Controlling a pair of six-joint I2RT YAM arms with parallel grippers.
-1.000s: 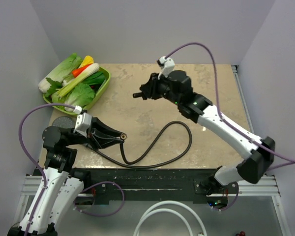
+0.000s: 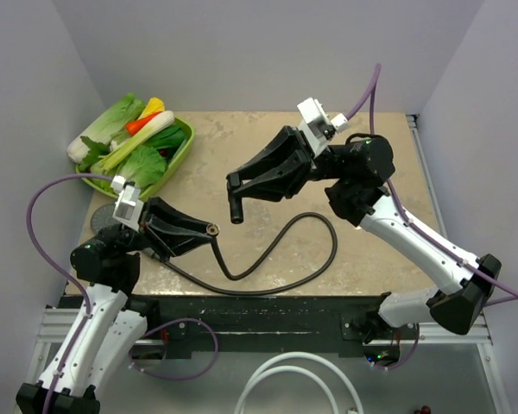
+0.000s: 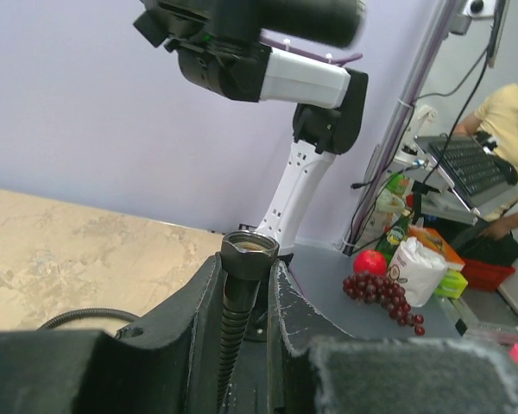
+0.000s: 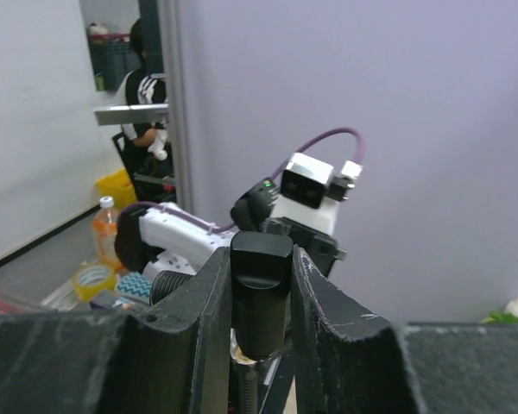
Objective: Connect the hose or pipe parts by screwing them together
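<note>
My left gripper (image 2: 209, 235) is shut on the upright end of the black corrugated hose (image 3: 235, 328), its brass-lined fitting (image 3: 248, 246) facing up. The rest of the hose (image 2: 334, 241) loops over the beige table. Higher and to the right, my right gripper (image 2: 235, 185) is shut on a short black cylindrical piece (image 4: 261, 289) that points downward, hanging apart from the hose end in the top view.
A green basket of vegetables (image 2: 177, 159) stands at the back left of the table. Pale walls surround the back and sides. A white hose (image 2: 298, 357) lies below the front edge.
My right gripper has come forward and left with the black piece, which has turned from roughly horizontal to pointing down. My left gripper has shifted slightly left with the hose end.
</note>
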